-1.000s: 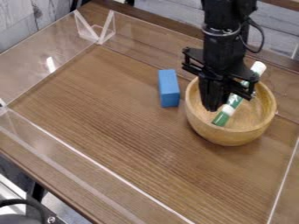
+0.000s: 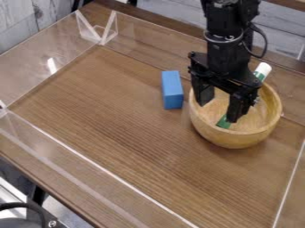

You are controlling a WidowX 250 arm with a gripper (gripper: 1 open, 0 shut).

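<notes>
My black gripper (image 2: 223,93) hangs over a round wooden bowl (image 2: 233,134), its open fingers reaching down inside the rim. A small green object (image 2: 224,122) lies in the bowl between and below the fingers, partly hidden by them. A white and green item (image 2: 259,73) shows behind the arm at the right.
A blue block (image 2: 172,89) stands just left of the bowl. A clear plastic piece (image 2: 95,28) sits at the back left. The left and front of the wooden table (image 2: 95,134) are free.
The gripper has turned and moved lower into the bowl, its fingers now spread over the green object, which is more covered than before.
</notes>
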